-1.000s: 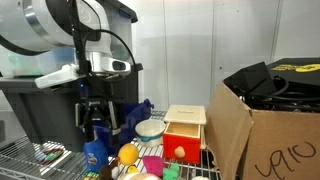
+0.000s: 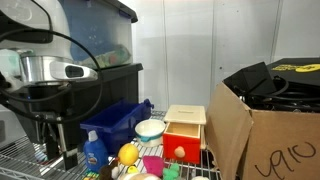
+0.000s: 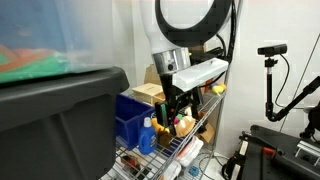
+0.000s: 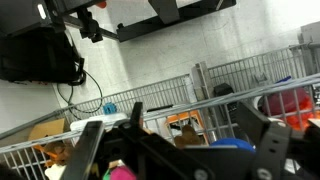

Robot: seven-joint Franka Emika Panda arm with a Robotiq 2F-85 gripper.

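In exterior view 1 my gripper (image 2: 58, 157) hangs at the left, over the wire rack, with its fingers apart and nothing visible between them. A blue bottle (image 2: 95, 150) stands upright just right of it, clear of the fingers. Beyond the bottle are an orange ball (image 2: 128, 154), a pale bowl (image 2: 150, 128) and a red box with a cream top. The wrist view looks down past the dark fingers (image 4: 262, 135) onto the rack edge, with several small items partly hidden below.
A blue bin (image 2: 118, 122) sits behind the bottle, beside a large dark tote (image 3: 70, 130). An open cardboard box (image 2: 275, 145) bounds the right side. Pale floor (image 4: 165, 65) shows outside the wire rack (image 4: 165, 95).
My gripper has moved left and somewhat lower in exterior view 1. More of the blue bin, earlier behind the arm, is now uncovered.
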